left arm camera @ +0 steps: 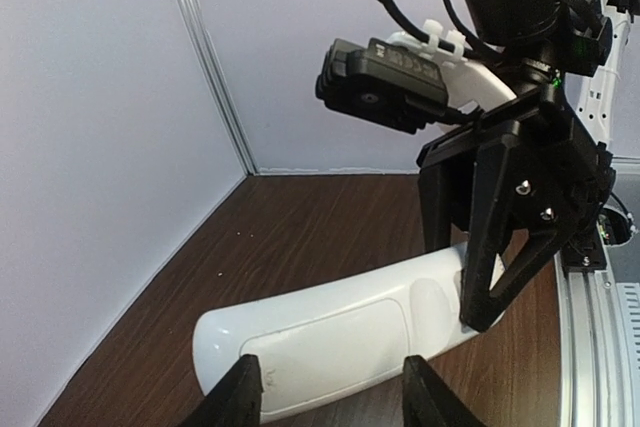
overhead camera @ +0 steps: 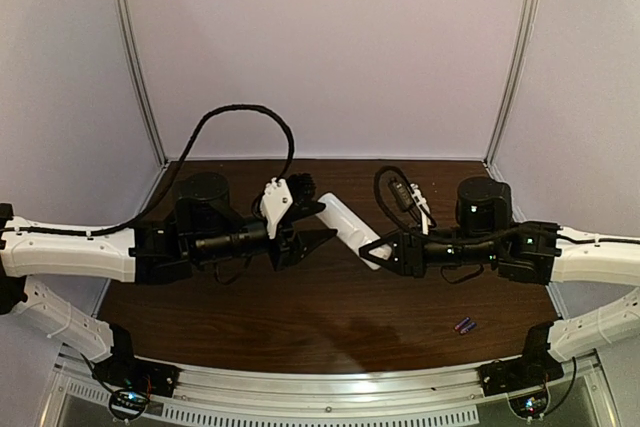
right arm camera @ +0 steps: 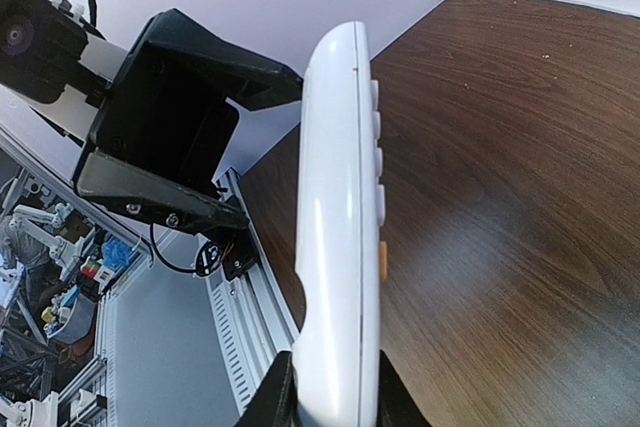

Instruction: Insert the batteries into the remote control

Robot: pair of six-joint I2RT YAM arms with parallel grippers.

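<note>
A white remote control (overhead camera: 345, 222) is held in the air, tilted, with my right gripper (overhead camera: 380, 255) shut on its lower end; its back and battery cover show in the left wrist view (left arm camera: 320, 337), its buttons in profile in the right wrist view (right arm camera: 335, 197). My left gripper (overhead camera: 320, 222) stands open at the remote's upper end, both fingers on its left side in the top view. Two small batteries (overhead camera: 465, 326) lie on the table at the front right.
The wooden table (overhead camera: 250, 317) is otherwise clear, bounded by pale walls and a metal front rail (overhead camera: 330, 387). Both arms span the middle, close together.
</note>
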